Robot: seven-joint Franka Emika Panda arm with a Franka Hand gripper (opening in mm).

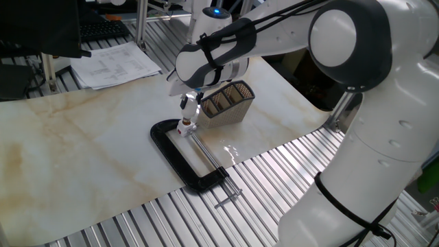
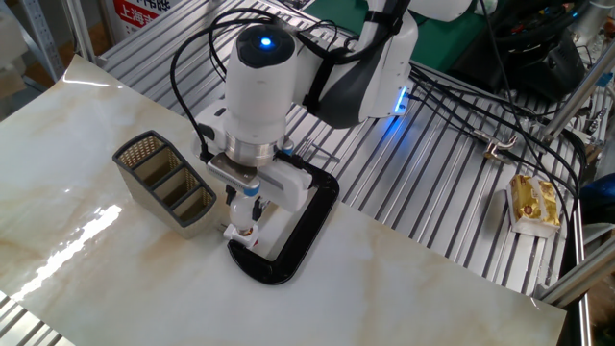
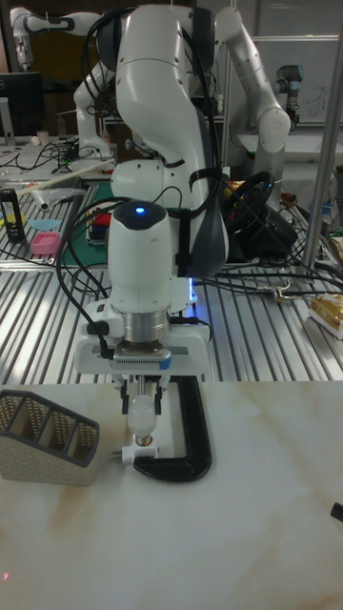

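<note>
A clear-white light bulb stands upright, its brass base at a small white socket. That socket sits at the end of a black C-clamp lying on the marbled sheet. My gripper points straight down over the bulb, one dark finger on each side of it. Whether the fingers press on the glass or stand slightly apart from it cannot be made out. From the other side, the bulb shows below the gripper, over the socket. How deep the base sits in the socket is unclear.
Close beside the bulb is a beige mesh organiser with three compartments. Papers lie at the back left. A gold-wrapped block rests on the slatted metal table. Much of the marbled sheet is bare.
</note>
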